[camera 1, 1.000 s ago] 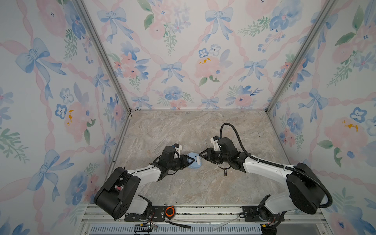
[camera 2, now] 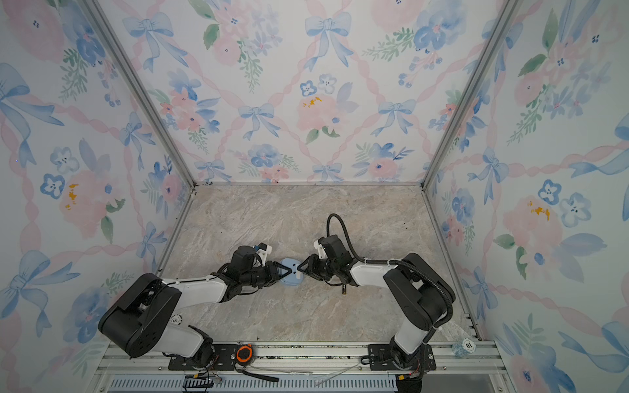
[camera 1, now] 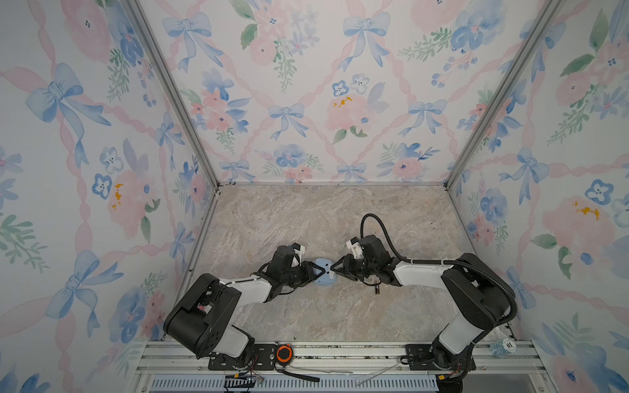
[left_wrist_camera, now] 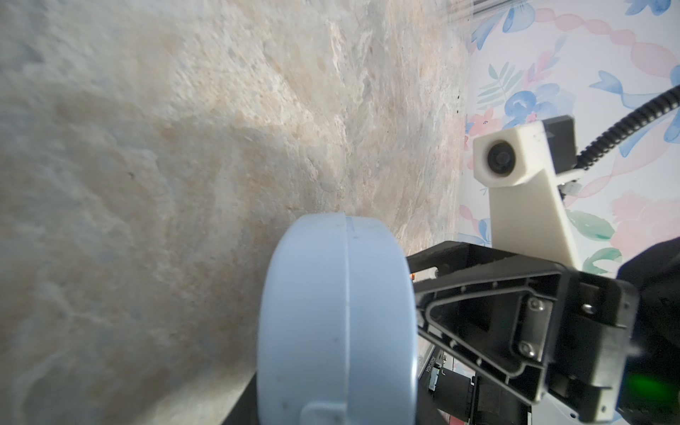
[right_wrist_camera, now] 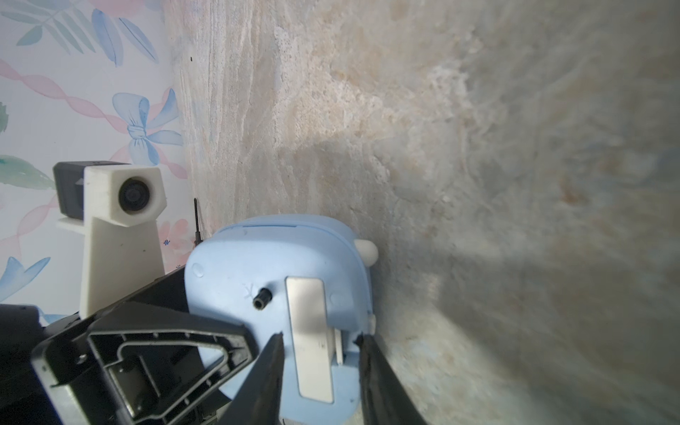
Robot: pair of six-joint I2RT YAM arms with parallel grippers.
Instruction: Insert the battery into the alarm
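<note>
The light blue alarm (camera 1: 323,271) is held up between the arms, with my left gripper (camera 1: 317,270) shut on it. In the right wrist view its back faces the camera. A white strip (right_wrist_camera: 309,338) runs down that back, a black knob (right_wrist_camera: 262,298) sits beside it, and a small white tab stands out at the strip's edge. My right gripper is part open, its blurred fingers on either side of the strip. Contact cannot be told. No battery can be clearly made out. In the left wrist view the alarm's rounded rim (left_wrist_camera: 336,318) hides most of the left fingers.
A small dark object (camera 1: 377,289) lies on the table below the right gripper, too small to identify. The stone-patterned table (camera 1: 327,209) is clear behind the arms. An orange ring-shaped item (camera 1: 283,353) sits on the front rail.
My right gripper has moved down and slightly left toward the alarm's back, its arm swinging inward. The left arm lowered the alarm slightly over the last second.
</note>
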